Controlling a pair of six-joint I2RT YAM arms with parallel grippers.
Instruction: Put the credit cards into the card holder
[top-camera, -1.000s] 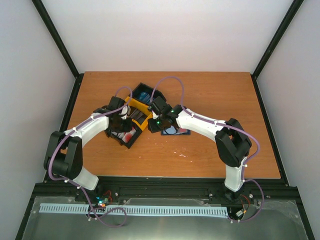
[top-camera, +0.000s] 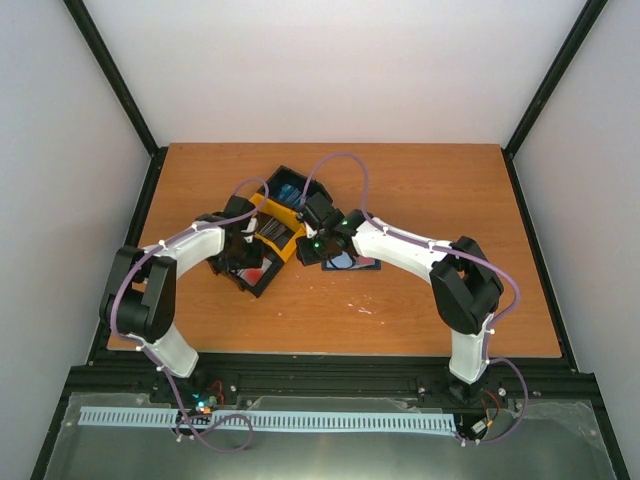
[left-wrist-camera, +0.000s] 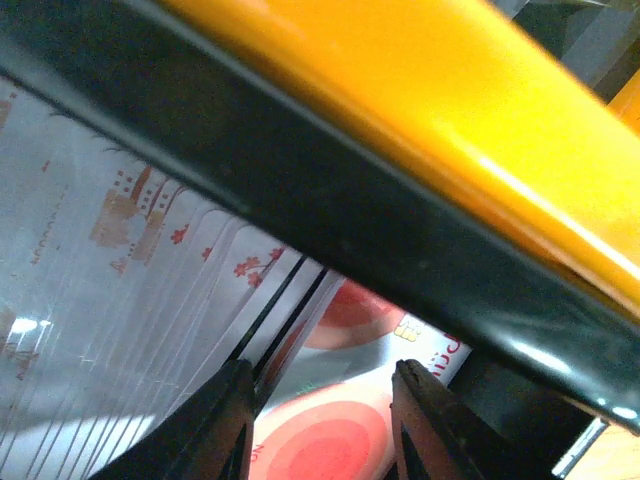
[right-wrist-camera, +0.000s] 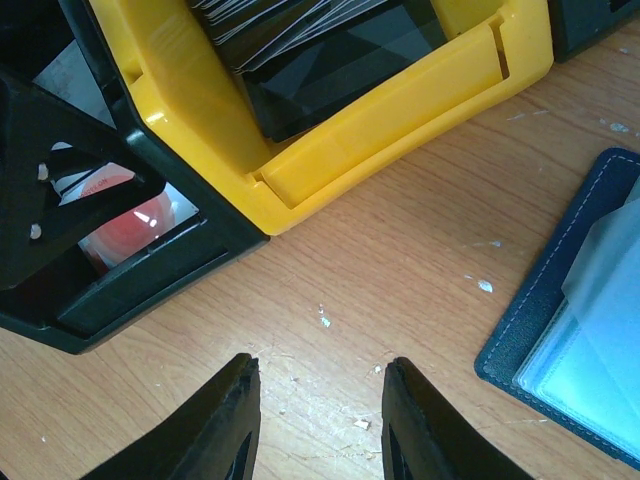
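White cards with red circles (left-wrist-camera: 325, 440) stand in the near black bin (top-camera: 262, 287), beside a row of pale cards with red flower prints (left-wrist-camera: 130, 230). Over them, my left gripper is open, one fingertip close to the card edges. Contact cannot be told. The navy card holder (right-wrist-camera: 545, 260), with clear sleeves (right-wrist-camera: 590, 330), lies flat on the table, partly under the right arm in the top view. To its left, my right gripper is open over bare wood, with nothing between its fingers.
A yellow bin holding dark cards adjoins the near black bin; its wall crosses the left wrist view. Behind it sits another black bin (top-camera: 310, 187) with blue cards. The table's right side (top-camera: 470, 200) is clear.
My left gripper has shifted slightly toward the front over the near black bin, covering more of its cards, and its arm has swung a little to the right. The right arm stays put.
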